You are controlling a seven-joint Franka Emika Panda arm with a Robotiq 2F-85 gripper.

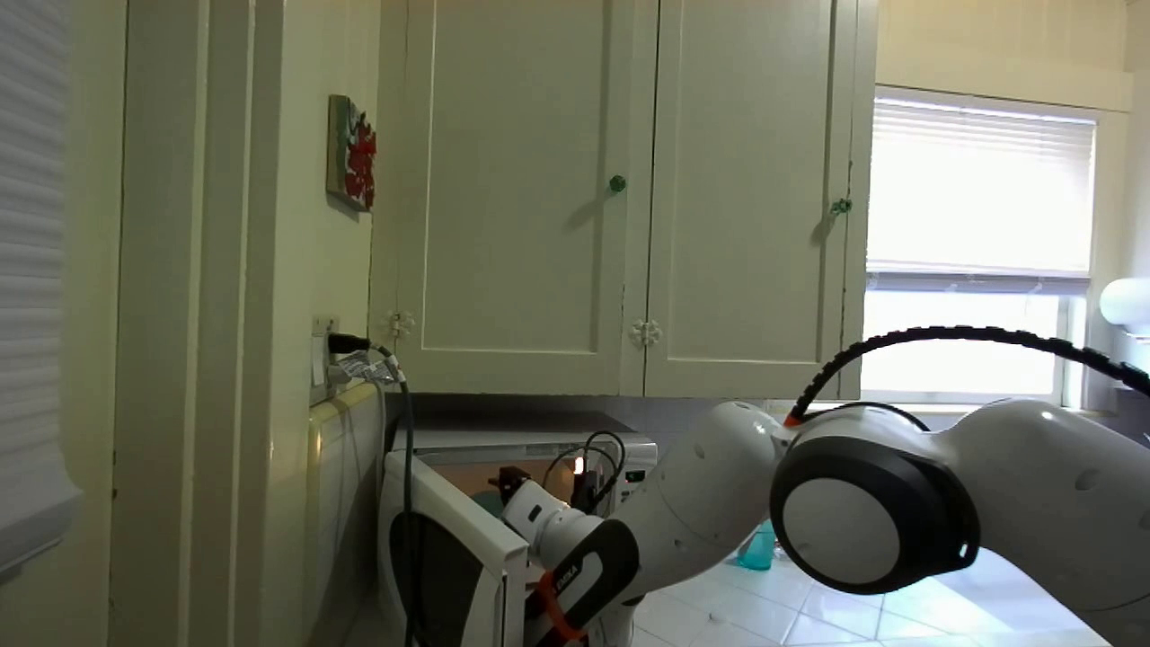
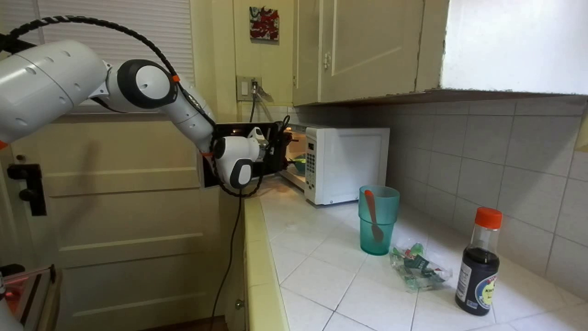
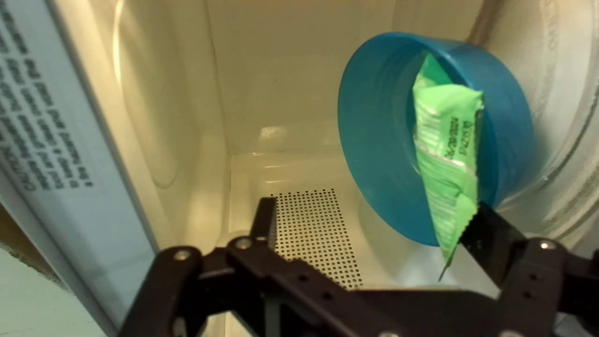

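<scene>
Inside the lit microwave, a blue bowl stands on the glass turntable in the wrist view. A green packet lies in the bowl, one end sticking out over the rim toward my gripper. The gripper is open, its fingers wide apart. The packet's tip overlaps the right finger in the picture; whether they touch I cannot tell. Nothing is clasped. From the side, the gripper is at the microwave's opening, with a bit of the bowl showing beyond it.
The microwave door hangs open beside the arm. Along the counter stand a teal cup with a red spoon, a clear bag and a dark sauce bottle. A cabinet hangs above the microwave.
</scene>
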